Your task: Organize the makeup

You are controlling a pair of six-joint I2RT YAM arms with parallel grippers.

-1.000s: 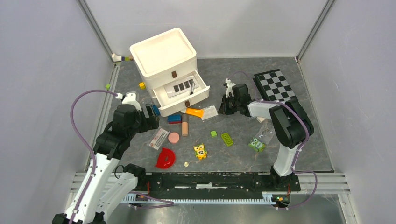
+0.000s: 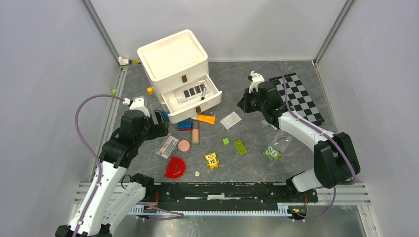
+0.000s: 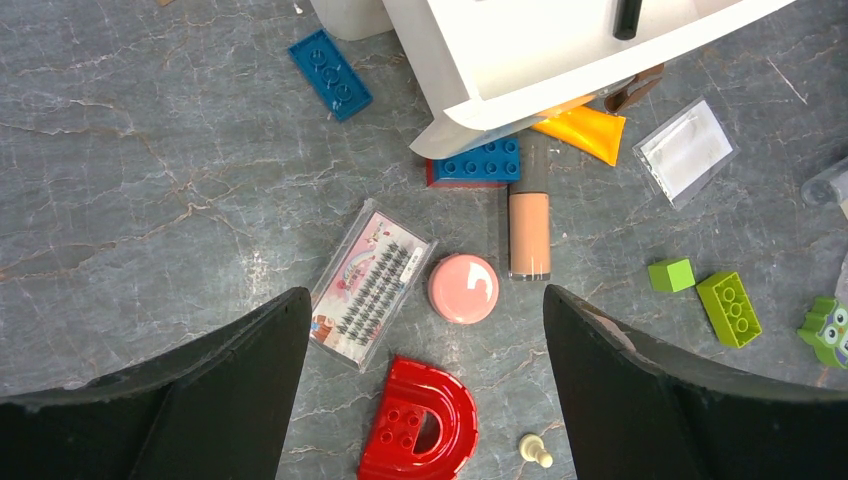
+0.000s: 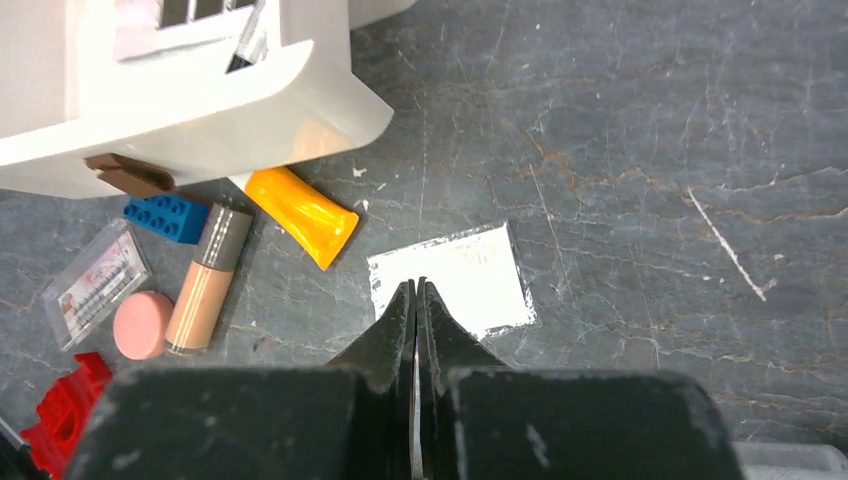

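Note:
A white storage box (image 2: 172, 54) stands at the back with its lower drawer (image 2: 207, 102) pulled out; a palette (image 2: 190, 94) and a dark pen-like item (image 2: 203, 93) lie inside. On the table are a yellow tube (image 2: 205, 118), a foundation tube (image 3: 529, 235), a pink round compact (image 3: 463, 289) and an eyelash pack (image 3: 367, 285). A flat white packet (image 4: 455, 280) also lies there. My right gripper is shut above the packet, nothing visible between its fingertips. Apart and empty, the fingers of my left gripper hang above the eyelash pack and compact.
Toy pieces are scattered about: blue brick (image 2: 184, 125), red curved piece (image 2: 175, 168), yellow figure (image 2: 212, 160), green bricks (image 2: 240, 147) and a green figure (image 2: 271, 152). A checkered board (image 2: 299, 98) lies at the right. Bare table separates drawer and board.
The white packet has slid rightward, away from the yellow tube, and turned. My right gripper has moved back and to the right, now apart from it. The left arm looks still.

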